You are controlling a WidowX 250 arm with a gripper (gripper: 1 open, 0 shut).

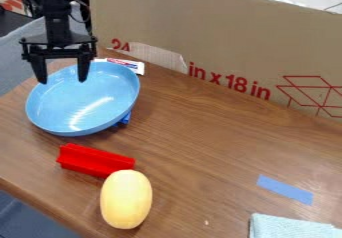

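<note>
My gripper [62,70] hangs at the upper left, open, its fingertips over the back-left part of a blue plate [83,107], with nothing seen between them. The plate rests on the wooden table near its left side, with something small and blue partly hidden beneath its right edge. A red object [95,160] lies in front of the plate, and a yellow oval object [126,199] is at the front.
A white packet [126,64] lies behind the plate. A cardboard wall [227,42] closes the back. A blue tape strip [285,190] and a pale cloth [287,227] are at the right. The table's middle is clear.
</note>
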